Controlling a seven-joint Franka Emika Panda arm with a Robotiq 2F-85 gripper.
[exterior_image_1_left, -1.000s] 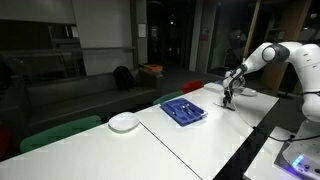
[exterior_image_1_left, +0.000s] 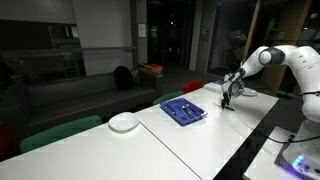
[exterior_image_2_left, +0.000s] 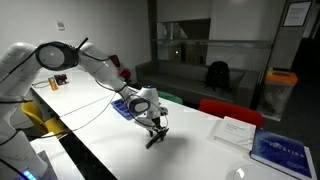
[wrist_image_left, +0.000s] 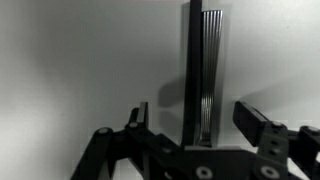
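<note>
A long, thin object (wrist_image_left: 209, 75), with a black strip along one side and a ridged silver strip along the other, lies on the white table. It runs lengthwise between the spread fingers of my open gripper, with a gap on both sides. From exterior view 2, the gripper (exterior_image_2_left: 157, 129) is low over the table, close to this dark object (exterior_image_2_left: 156, 140). Exterior view 1 shows the gripper (exterior_image_1_left: 226, 102) small and far off at the table's right end. The object's near end is hidden by the gripper in the wrist view.
A blue tray (exterior_image_1_left: 166, 106) with several items in it stands near the gripper. A white plate (exterior_image_1_left: 124, 122) is farther along the table. In exterior view 2, a white flat thing (exterior_image_2_left: 228, 132) and a blue book (exterior_image_2_left: 282, 151) lie to the right. Much of the tabletop is bare.
</note>
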